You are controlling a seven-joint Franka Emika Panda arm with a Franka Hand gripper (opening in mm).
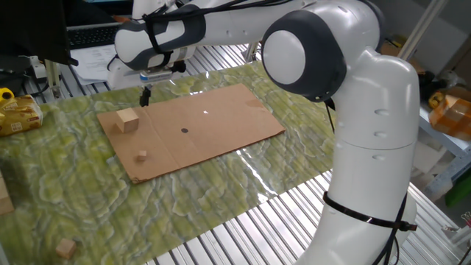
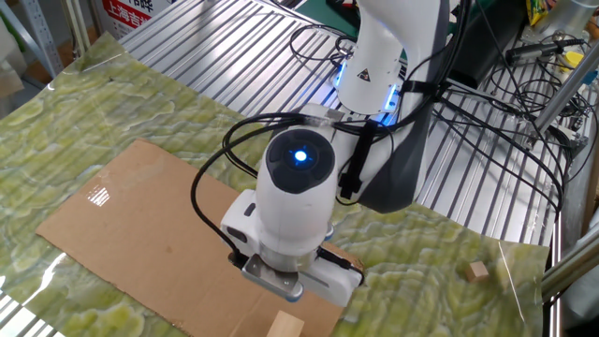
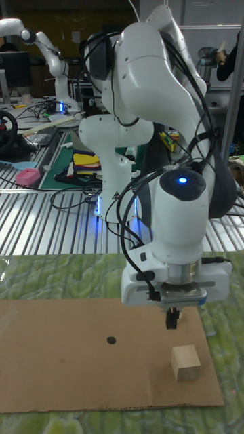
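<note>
A pale wooden block (image 1: 126, 120) rests near one end of the brown cardboard sheet (image 1: 213, 121); exterior view 3 shows the same block (image 3: 186, 363) at the sheet's right. Farther along that end lies a small wooden cube (image 1: 142, 155), which is mostly hidden behind the fingers in exterior view 3. My gripper (image 1: 145, 96) hangs above the cardboard beside the larger block, apart from it. Its dark fingers (image 3: 171, 319) stand together, and nothing shows between them. In exterior view 2 the hand covers the fingers, and only part of the block (image 2: 285, 325) shows.
Another wooden cube (image 1: 66, 248) lies on the green marbled cover (image 1: 70, 173), off the cardboard. A snack packet (image 1: 20, 115) and part of a wooden piece (image 1: 4, 197) are at the left edge. Most of the cardboard is bare, with a black spot (image 3: 111, 340).
</note>
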